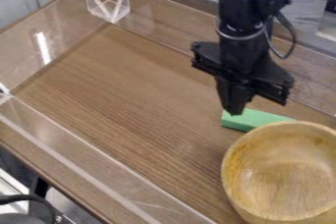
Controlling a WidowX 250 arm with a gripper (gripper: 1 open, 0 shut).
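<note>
My black gripper [237, 102] hangs over the right half of the wooden table, its tips just above and left of a green block [256, 120]. The fingers look shut, with nothing visible between them. The green block lies on the table, its right part partly behind the rim of a large tan bowl [278, 174] at the lower right.
The wooden table [118, 110] is clear in the middle and left. A clear plastic holder [108, 2] stands at the back left. Clear strips or edging run along the left and front edges. A wall is behind the right back.
</note>
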